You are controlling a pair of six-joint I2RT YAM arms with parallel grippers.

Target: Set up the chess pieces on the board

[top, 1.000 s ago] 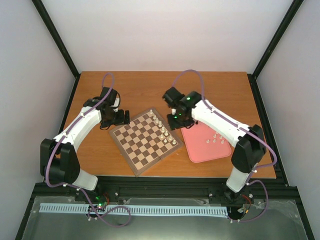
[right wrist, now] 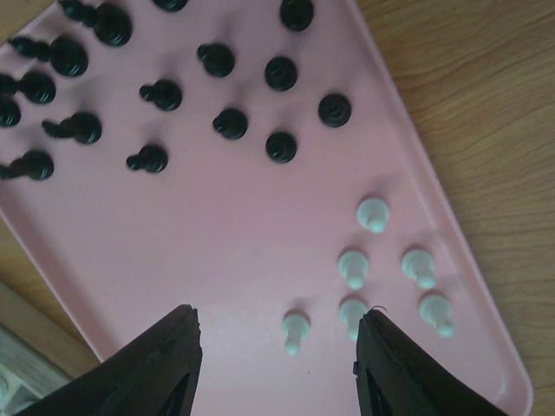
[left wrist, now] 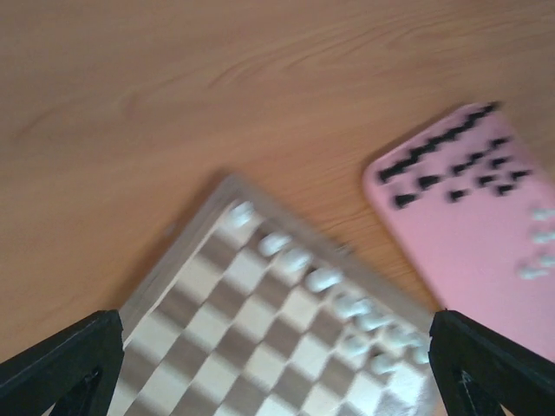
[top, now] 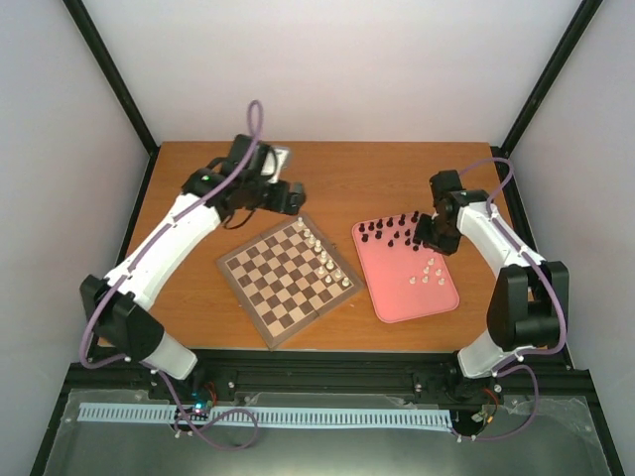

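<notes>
The checkered board (top: 273,307) lies turned on the table, with several white pieces (top: 322,263) standing along its right-hand edge. On the pink tray (top: 382,293) stand several black pieces (right wrist: 230,123) and, apart from them, several white pieces (right wrist: 354,267). My left gripper (top: 296,197), open and empty, hangs over the table just beyond the board's far corner; its fingers (left wrist: 65,364) frame the board in the left wrist view. Above the tray's right side is my right gripper, fingers parted with nothing held, over the white pieces in its wrist view.
Bare wooden table (top: 397,174) stretches behind the board and tray. A narrow strip of wood separates board and tray. The black pieces stand close together at the tray's far end.
My left arm has swung right and away, from beside the board to beyond its far corner. My right gripper has gone from near the board across the tray to its right side.
</notes>
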